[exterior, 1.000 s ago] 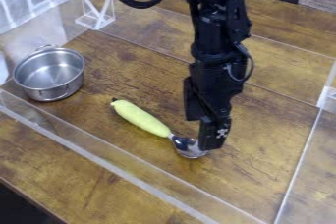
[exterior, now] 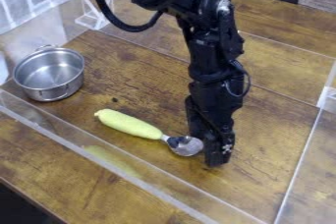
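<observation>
A spoon with a pale yellow handle (exterior: pixel 129 124) lies on the wooden table, its metal bowl (exterior: pixel 182 145) toward the middle. My black gripper (exterior: pixel 210 144) is low over the table at the spoon's metal end, beside or touching it; the dark fingers blend together, and what is between them is hard to see. A steel pot (exterior: pixel 50 73) stands at the left.
The wooden table (exterior: pixel 262 61) is clear to the right and behind the arm. A grey wall with white lines (exterior: pixel 27 2) runs along the back left. Transparent panel edges cross the front left and right side.
My gripper has moved lower to the spoon's bowl. The spoon has shifted slightly to the left and toward the front.
</observation>
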